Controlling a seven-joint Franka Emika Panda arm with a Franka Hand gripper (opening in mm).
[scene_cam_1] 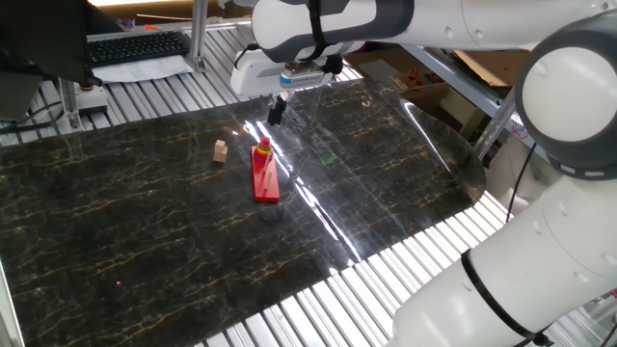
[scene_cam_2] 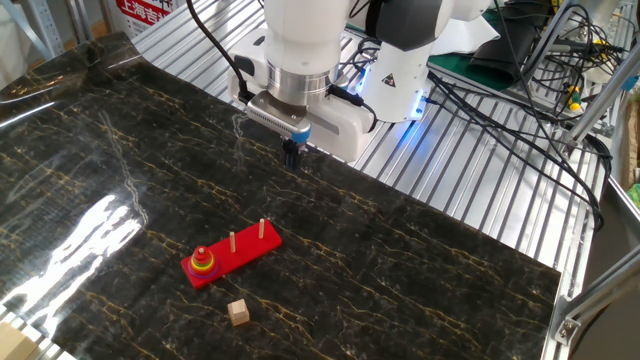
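On the dark marbled tabletop lies a long red board (scene_cam_2: 233, 254) with two bare wooden pegs. Coloured rings (scene_cam_2: 203, 262) are stacked at one end, red on top with yellow and purple lower down; exterior view 1 also shows the ring stack (scene_cam_1: 263, 150). Beside the board are small pale wooden blocks (scene_cam_1: 220, 151), which look like a single block (scene_cam_2: 238, 312) in exterior view 2. My gripper (scene_cam_2: 291, 155) hangs above the table, apart from the board and blocks. Its dark fingers are close together and shut, with nothing visible between them.
Wide stretches of the tabletop (scene_cam_1: 125, 222) are bare around the board. A slatted metal frame (scene_cam_2: 450, 190) runs along its edge. A keyboard (scene_cam_1: 138, 47) lies at the back left, and loose cables (scene_cam_2: 510, 135) lie near the robot's base.
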